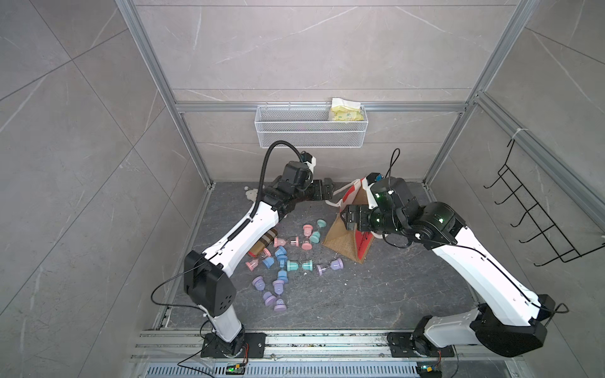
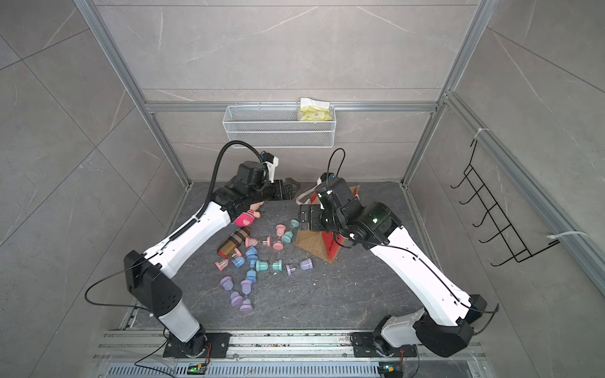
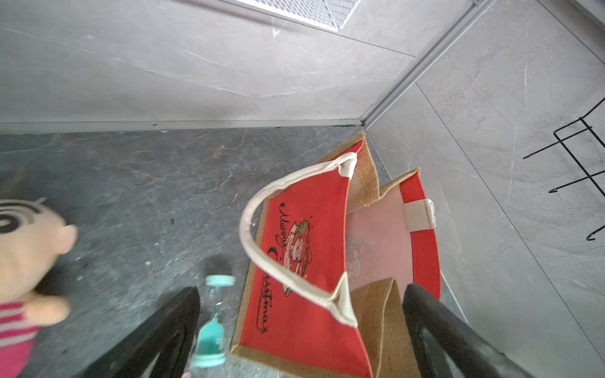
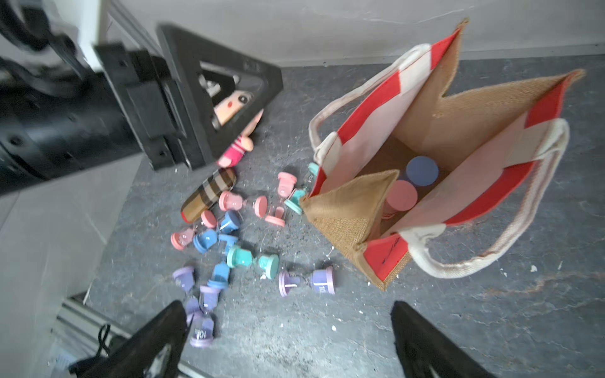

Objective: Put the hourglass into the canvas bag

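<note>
The canvas bag (image 4: 337, 217), burlap with red sides and white handles, stands upright with its mouth open. Inside lie a blue hourglass end (image 4: 422, 170) and a pink hourglass end (image 4: 400, 196). Left of the bag, several hourglasses rest on the floor, among them a turquoise hourglass (image 4: 241, 257), a purple hourglass (image 4: 323, 281) and a pink hourglass (image 4: 231, 201). My left gripper is open near the bag's left side, empty; the bag shows beyond its spread fingers. My right gripper hangs open above the bag's front, nothing between its fingers.
A plush doll (image 4: 233, 126) and a brown striped object (image 4: 208, 194) lie to the left. The wire basket (image 1: 283, 126) hangs on the back wall and a black hook rack (image 1: 535, 217) on the right. Floor in front and right of the bag is clear.
</note>
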